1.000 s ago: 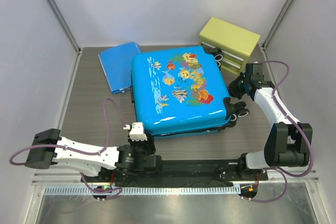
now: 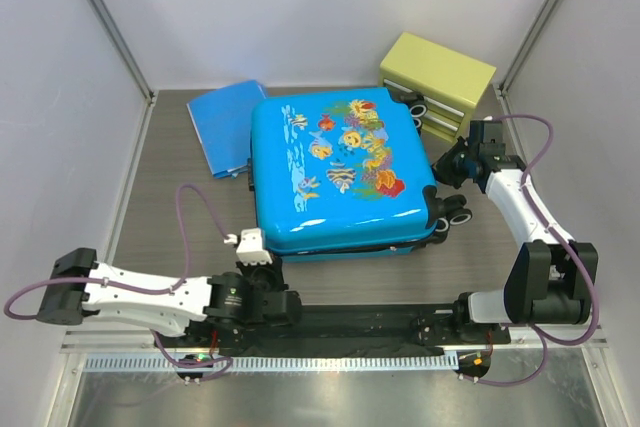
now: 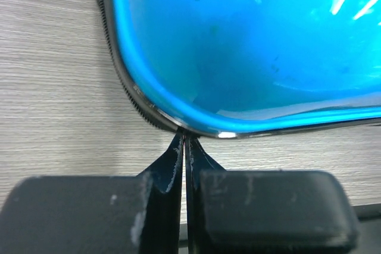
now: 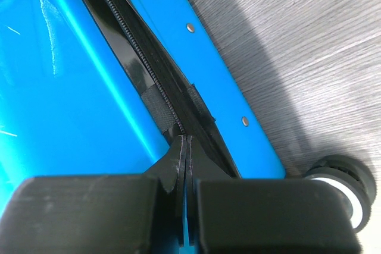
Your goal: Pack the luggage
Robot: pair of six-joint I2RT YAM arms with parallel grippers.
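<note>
A bright blue suitcase (image 2: 340, 177) with a fish print lies closed-looking on the table, lid on top, a dark zipper band along its edge. My left gripper, at the front-left corner, is shut with its tips at the zipper edge (image 3: 125, 75). My right gripper is shut on the right side, its tips at the zipper track (image 4: 137, 46) between the blue lid and lower rim. A wheel (image 4: 339, 194) shows beside it.
A blue folder (image 2: 220, 122) lies at the back left. A yellow drawer box (image 2: 440, 72) stands at the back right, close to the suitcase. The grey table (image 2: 160, 207) is clear on the left and along the front.
My left arm has shifted slightly left and its hose has swung. My left gripper closed at the suitcase's front-left corner without catching hold of the zipper edge. The suitcase and right arm look nearly unchanged.
</note>
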